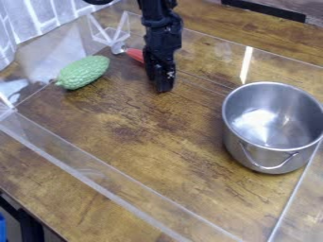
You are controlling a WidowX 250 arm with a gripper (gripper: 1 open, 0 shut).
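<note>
My black gripper reaches down from the top middle to the wooden table, its lower end beside a red object that lies just behind and left of it and is partly hidden by it. Whether the fingers are open or shut is too small to tell. A light green textured object lies to the left, apart from the gripper.
A large steel pot stands at the right. The front and middle of the wooden table are clear. Transparent panels edge the work area at the back, left and right.
</note>
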